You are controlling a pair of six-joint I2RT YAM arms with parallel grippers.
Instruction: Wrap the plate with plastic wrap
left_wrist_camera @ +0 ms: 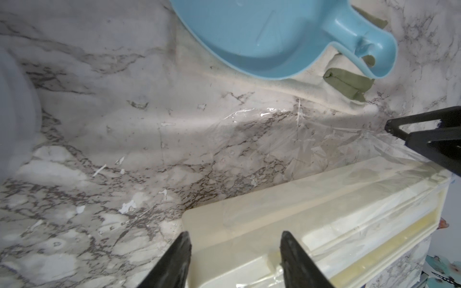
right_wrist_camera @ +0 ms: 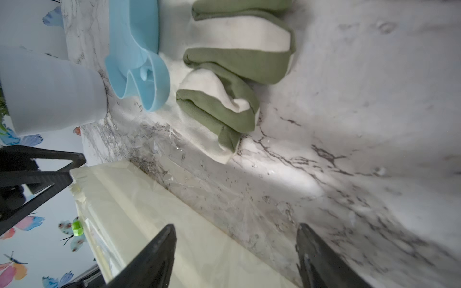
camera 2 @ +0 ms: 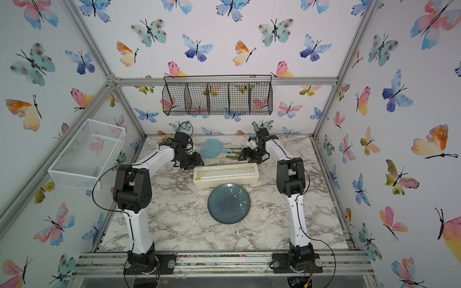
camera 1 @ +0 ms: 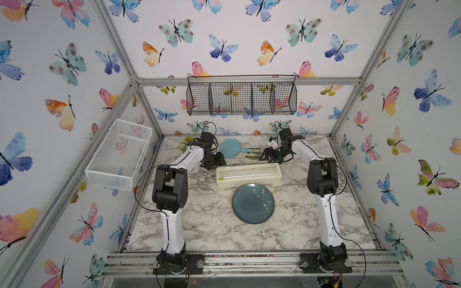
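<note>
A cream plastic wrap dispenser box [camera 1: 248,180] lies across the middle of the table, its clear top strip showing. Right in front of it rests the dark blue plate [camera 1: 253,204], bare, with a white blossom pattern. Thin clear film [left_wrist_camera: 269,144] trails from the box over the marble behind it. My left gripper is at the box's back left corner, fingers apart, the box's end below them. Above the back right of the box, my right gripper stands open, with film and the box's edge beneath. Nothing shows held in either.
Behind the box, a light blue pan [left_wrist_camera: 269,33] lies on a green and white cloth [right_wrist_camera: 240,52]. A white pot [right_wrist_camera: 48,91] with a plant [camera 1: 186,142] stands at the back left. A white wire basket [camera 1: 120,153] hangs left. The front table is otherwise clear.
</note>
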